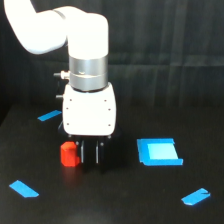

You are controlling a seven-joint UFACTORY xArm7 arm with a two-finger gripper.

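Note:
A small red object point(69, 154) stands on the dark table, below and to the left of the white gripper body. My gripper point(91, 153) reaches down just to its right, with dark fingers that are hard to make out against the black surface. At least one thin finger shows to the right of the red object. How far apart the fingers are, and whether one touches the red object, I cannot tell. A pale square point(162, 151) with a blue border lies flat on the table to the right.
Strips of blue tape lie at the front left point(24, 189), front right point(196, 197) and back left point(49, 115). The dark table between the gripper and the blue-bordered square looks clear.

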